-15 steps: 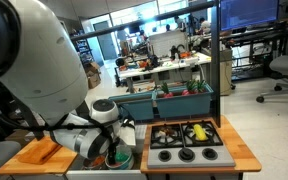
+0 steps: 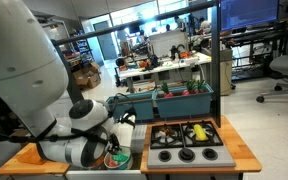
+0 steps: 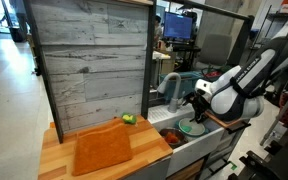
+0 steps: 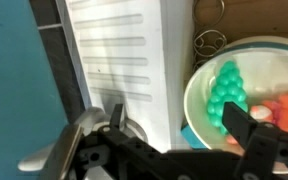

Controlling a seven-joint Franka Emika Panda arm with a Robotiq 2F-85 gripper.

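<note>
My gripper stands open in the wrist view, its dark fingertips wide apart and nothing between them. A white bowl [image 4: 197, 95] lies under the right finger, holding a green grape-like bunch [image 4: 226, 92] and orange-pink pieces [image 4: 287, 108]; its lower part is hidden by that finger. A ribbed white drainboard [image 4: 117, 50] fills the middle. In exterior view 2 my gripper [image 3: 191, 100] hangs above a pale round bowl [image 3: 192, 128] in the sink area. Exterior view 1 shows the gripper [image 2: 112, 146] low over the bowl, partly covered by the arm.
The stove [image 2: 189, 146], with a yellow item [image 2: 200, 132] on it, stands right of the sink. A blue-green bin [image 2: 182, 105] lies behind. In exterior view 2 an orange cloth [image 3: 102, 148] covers part of the wooden counter, and a faucet [image 3: 174, 90] rises beside the gripper.
In exterior view 1 the arm's white wrist section has swung left and tilted over. The gripper end remains low near the bowl. Stove and bin have not moved.
</note>
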